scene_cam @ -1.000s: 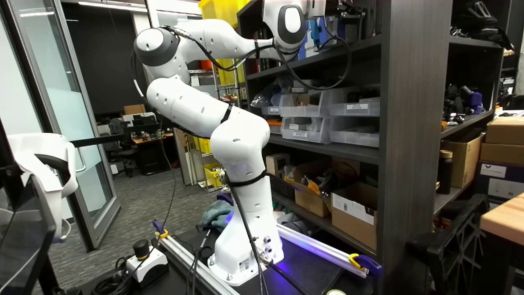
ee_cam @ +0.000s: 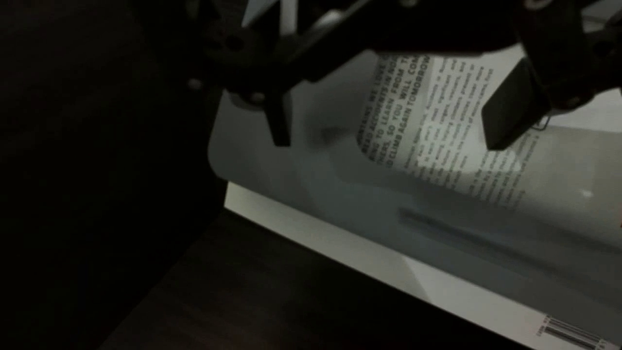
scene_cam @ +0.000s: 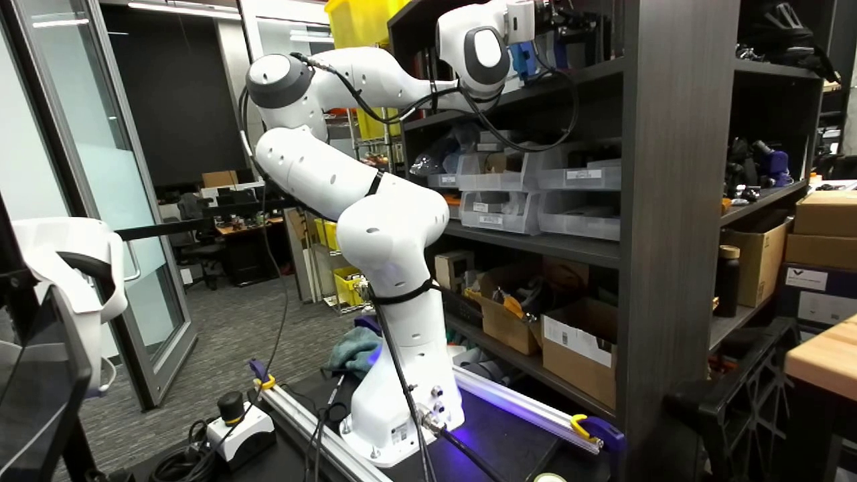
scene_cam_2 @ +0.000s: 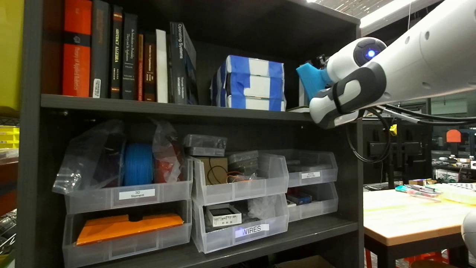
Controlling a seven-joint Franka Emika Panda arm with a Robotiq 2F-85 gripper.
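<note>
A pale book (ee_cam: 326, 169) fills much of the wrist view. It lies on the dark shelf surface, with printed text on its cover and a barcode at its lower right. Above the cover my gripper stands open, its fingers (ee_cam: 278, 119) spread wide with nothing gripped between them. Whether the fingertips touch the cover, I cannot tell. In exterior view 1 the gripper (scene_cam: 566, 23) reaches into the top shelf, partly cut off by the frame's edge. The arm's wrist and a blue part mostly hide it in exterior view 2.
Left of the arm on the same shelf stand a blue-and-white box (scene_cam_2: 256, 85) and a row of upright books (scene_cam_2: 129, 58). Clear bins (scene_cam_2: 241, 190) fill the shelf below. The shelf's side panel (scene_cam: 671, 241) is close to the gripper. A cable (scene_cam: 554, 144) hangs under the wrist.
In exterior view 1 the arm has moved right and its wrist has come lower, further into the top shelf. The shelf contents look unmoved.
</note>
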